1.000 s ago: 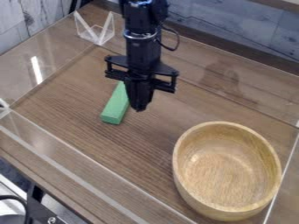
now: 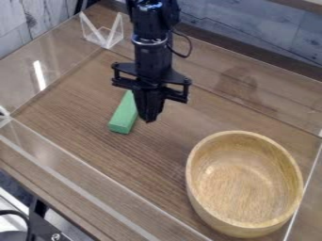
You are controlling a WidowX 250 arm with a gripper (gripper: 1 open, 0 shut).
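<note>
My black gripper (image 2: 150, 98) hangs from the arm above the middle of the wooden table, just right of a green rectangular block (image 2: 123, 115), whose upper end is partly hidden behind it. Whether the fingers are open or shut is hard to tell. A wide beige bowl (image 2: 243, 184) sits at the lower right, apart from the gripper.
The wooden table (image 2: 113, 179) is clear left and below the block and right of the gripper. A grey wood-plank wall runs along the back. Clear plastic pieces sit at the left edge, and a black cable shows at the lower left corner.
The block and bowl have not visibly moved.
</note>
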